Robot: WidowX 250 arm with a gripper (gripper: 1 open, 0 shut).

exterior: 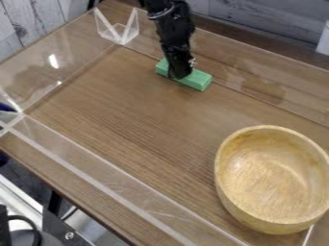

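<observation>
My black gripper [182, 64] reaches down from the top centre of the camera view onto a green block [195, 81] lying on the wooden table. Its fingertips are at the block's upper middle and hide part of it. The fingers look close together, but whether anything is between them is hard to make out.
A large tan bowl [270, 178] sits at the lower right. A clear plastic piece [117, 29] stands at the back left. The middle and left of the table [122, 125] are bare, with edges along the left and back.
</observation>
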